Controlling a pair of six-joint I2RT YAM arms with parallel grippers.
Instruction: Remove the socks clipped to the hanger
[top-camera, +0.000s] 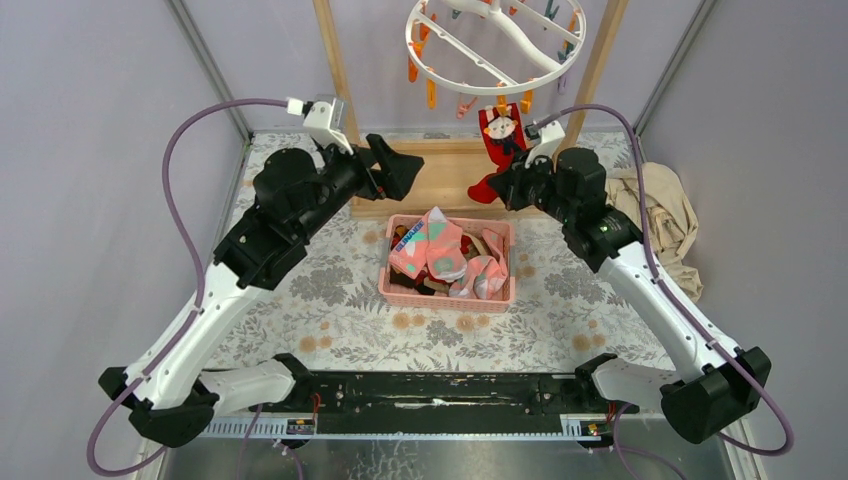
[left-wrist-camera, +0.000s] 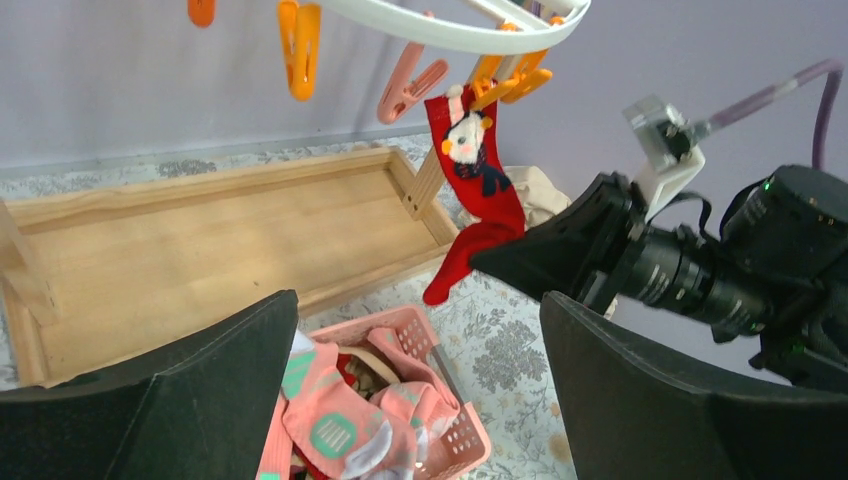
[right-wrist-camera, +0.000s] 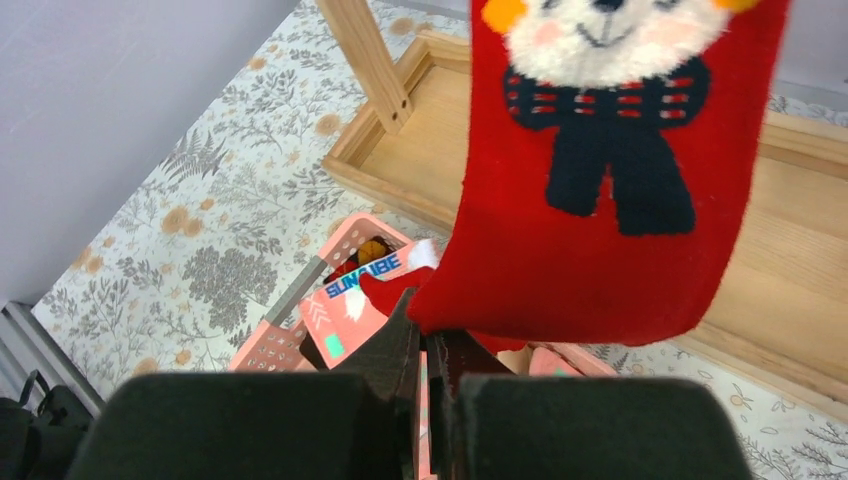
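Note:
A red Christmas sock (top-camera: 502, 135) with a bear face hangs from orange clips on the white round hanger (top-camera: 445, 80); the left wrist view shows it under the clips (left-wrist-camera: 490, 88). My right gripper is shut at the sock's lower part, its tips touching or just behind the red fabric; whether fabric is between them is hard to tell. My left gripper (top-camera: 395, 170) stands open left of the sock, above and behind the pink basket (top-camera: 445, 305), with nothing between its fingers. The basket holds pink and dark socks.
A wooden tray frame (top-camera: 400, 195) with posts stands behind the basket. A beige cloth (top-camera: 660, 220) lies at the right. Walls bound both sides; the patterned mat has free room around the basket.

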